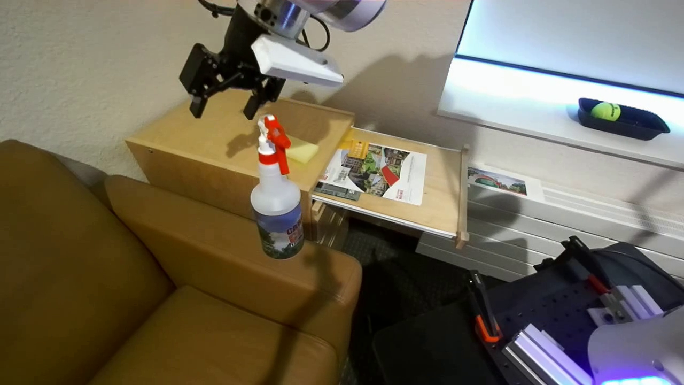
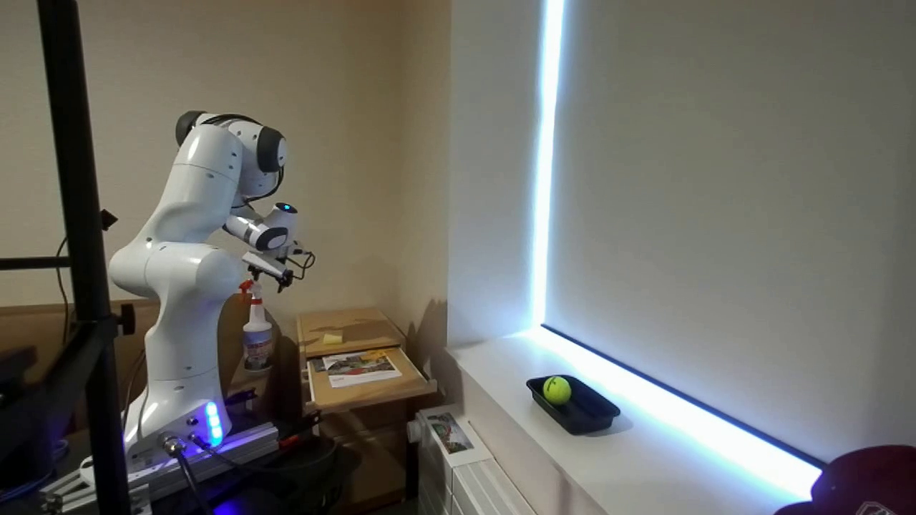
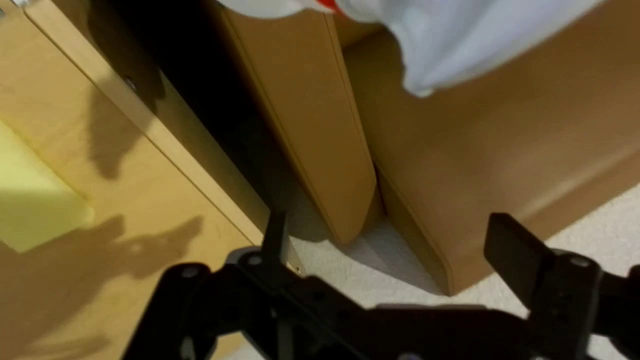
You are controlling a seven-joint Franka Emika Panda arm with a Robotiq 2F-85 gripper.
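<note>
A white spray bottle (image 1: 276,200) with a red trigger stands upright on the arm of the brown sofa. My gripper (image 1: 222,114) is above and behind it, over the wooden cabinet, with its fingers wide apart and nothing between them. In the wrist view the open gripper faces down toward the gap between cabinet and sofa; a blurred white part of the bottle (image 3: 456,36) enters at the top edge, clear of the fingers. A yellow sponge (image 1: 301,151) lies on the cabinet top (image 1: 192,138).
The open drawer (image 1: 442,160) holds printed sheets (image 1: 378,170) and a yellow item. On the white windowsill (image 2: 498,386) sits a black tray (image 2: 575,410) with a tennis ball (image 2: 556,390). The sofa (image 1: 211,333) fills the left front. Clamps (image 1: 484,308) stand by the robot base.
</note>
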